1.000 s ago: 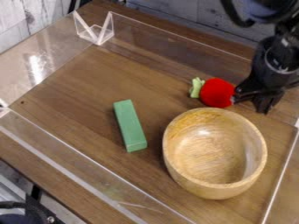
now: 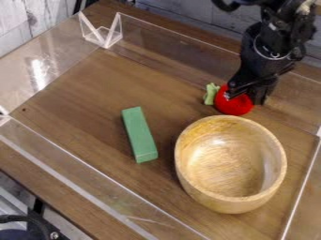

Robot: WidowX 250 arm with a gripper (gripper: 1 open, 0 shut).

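My black gripper point(image 2: 251, 89) hangs over the right back of the table, its lower part down at a red object point(image 2: 231, 104) with a pale green top point(image 2: 211, 94). The fingertips are partly hidden against the red object; I cannot tell whether they are around it or open. A wooden bowl point(image 2: 231, 165) stands just in front of the red object. A green block point(image 2: 139, 133) lies to the left of the bowl.
A clear plastic holder point(image 2: 100, 30) sits at the back left. The wooden table point(image 2: 88, 103) is clear across its left, with the green block in the middle. Clear rails run along its edges.
My gripper has moved left from the right side onto the red object, which it now partly covers. The bowl and green block are unchanged.
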